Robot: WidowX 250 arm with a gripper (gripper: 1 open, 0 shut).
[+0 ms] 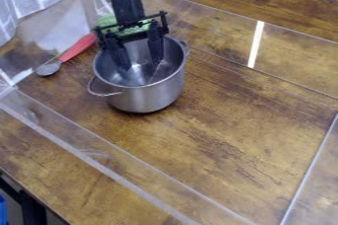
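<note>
A steel pot [138,89] with two handles stands upright on the wooden table at the left of the middle. The black gripper [133,43] is over its back half, with its fingers reaching down inside or just above the pot's mouth. The fingers are open.
A red-handled spoon [49,67] lies left of the pot, and a green object [110,21] is behind the gripper. Clear plastic barriers edge the area. The wooden table [238,120] is bare to the right and front.
</note>
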